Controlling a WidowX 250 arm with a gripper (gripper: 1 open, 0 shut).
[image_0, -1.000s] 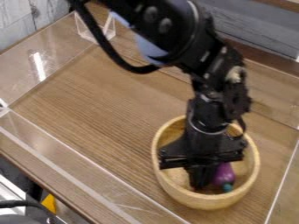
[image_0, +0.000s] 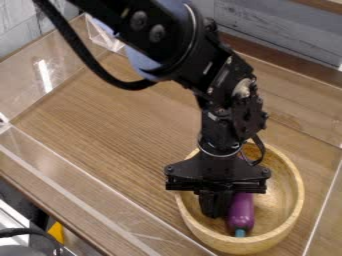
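The black arm comes down from the top to my gripper (image_0: 211, 200) at the lower right, low over a cream bowl (image_0: 278, 225). Its fingertips are mostly hidden by the gripper's body and in shadow. A purple object (image_0: 242, 210) with a teal end lies in the bowl, just right of the fingers. I cannot see anything held between the fingers.
The wooden table (image_0: 107, 135) is clear to the left and behind. Clear plastic edging runs along the left side, with a yellow piece and a black cable at the lower left.
The gripper has moved left and slightly up within the bowl area, showing more of the purple object on its right.
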